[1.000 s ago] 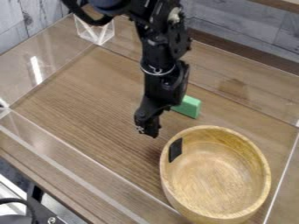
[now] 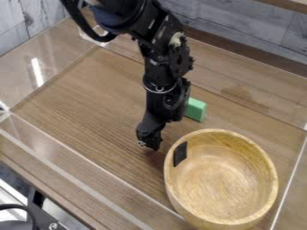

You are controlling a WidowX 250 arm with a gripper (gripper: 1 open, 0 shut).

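The black robot gripper (image 2: 153, 135) hangs at the centre of the camera view, low over the wooden table, left of a tan bowl (image 2: 228, 184) with a black patch on its rim. A green block (image 2: 196, 109) lies behind the gripper to the right, partly hidden by it. Whether anything is between the dark fingers is too hard to tell.
The bowl fills the lower right of the table. The left and back right of the table are clear. A clear object at the top left is partly hidden by the arm. Dark cables lie at the bottom left corner.
The arm has shifted a little to the left and the gripper has moved slightly lower, covering a bit more of the table. The bowl and green block look unmoved.
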